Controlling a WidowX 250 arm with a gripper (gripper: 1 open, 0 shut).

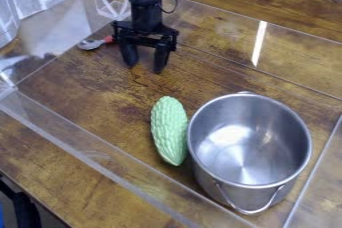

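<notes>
My black gripper (pixel 143 52) hangs low over the wooden table at the upper left, its fingers apart, and I see nothing clearly between them. Just left of it a small utensil with a red part (pixel 95 42) lies on the wood, partly hidden by the gripper. Toward the front right are a pale green bitter melon (pixel 170 132) and, beside it, a large steel pot (pixel 247 138) with a thin handle.
Clear plastic walls (pixel 54 132) border the work area. A grey cloth or sheet (pixel 40 2) is at the back left. The middle and right rear of the table are bare.
</notes>
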